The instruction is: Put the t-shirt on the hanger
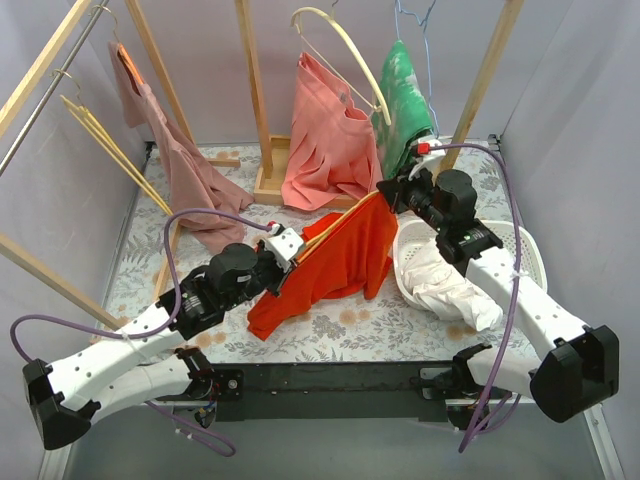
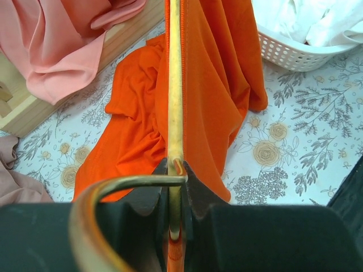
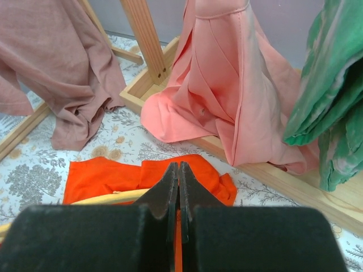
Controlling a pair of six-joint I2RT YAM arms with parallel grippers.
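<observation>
An orange t-shirt (image 1: 335, 260) hangs over a slim yellow hanger (image 2: 174, 102), its lower part resting on the table. My left gripper (image 1: 288, 268) is shut on the hanger beside its curved hook (image 2: 93, 221), which loops close to the left wrist camera. From there the hanger runs toward my right gripper (image 1: 385, 195). That gripper is shut at the shirt's upper right corner, where the cloth is drawn up taut, and an orange strip shows between its fingers. The shirt's neck opening cannot be made out.
A white basket (image 1: 535, 265) holding white cloth stands under the right arm. Behind hang a pink garment (image 1: 325, 140), a green cloth (image 1: 400, 105) and a pale hanger (image 1: 350, 45). At the left, a dusty pink garment (image 1: 190, 180) and yellow hangers (image 1: 120, 155) hang from a rail.
</observation>
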